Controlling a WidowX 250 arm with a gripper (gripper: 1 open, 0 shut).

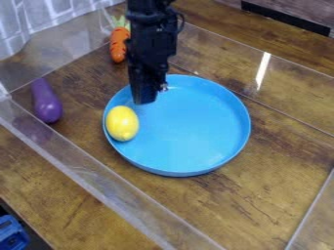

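Observation:
A yellow oval object (123, 123) lies in the left part of a round blue plate (189, 127). Above it, my dark gripper (148, 86) hangs over the plate's upper left rim, apart from the yellow object. Its fingers are dark and small, so whether they are open or shut is unclear.
A purple eggplant (47, 101) lies left of the plate. An orange carrot (119, 44) is at the back, beside the arm. Clear barriers run along the left side. The wooden table (274, 186) is bare on the right.

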